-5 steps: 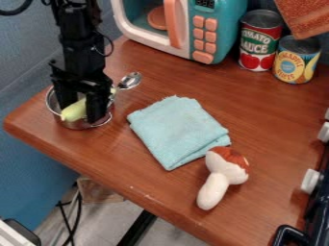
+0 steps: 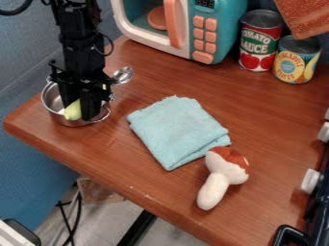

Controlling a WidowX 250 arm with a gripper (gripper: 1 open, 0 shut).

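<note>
The black gripper reaches down into a small steel pot at the left of the wooden table. A pale yellow-green object sits at its fingers inside the pot; whether the fingers are closed on it is unclear. A spoon or ladle shows just right of the gripper.
A folded light-blue cloth and a white plush toy with a red-brown top lie mid-table. A toy microwave, two cans and an orange cloth are at the back. A black appliance lines the right edge.
The gripper and the pale object have shifted very slightly within the pot. The pot and the spoon have also shifted slightly, toward the back left; everything else is unchanged.
</note>
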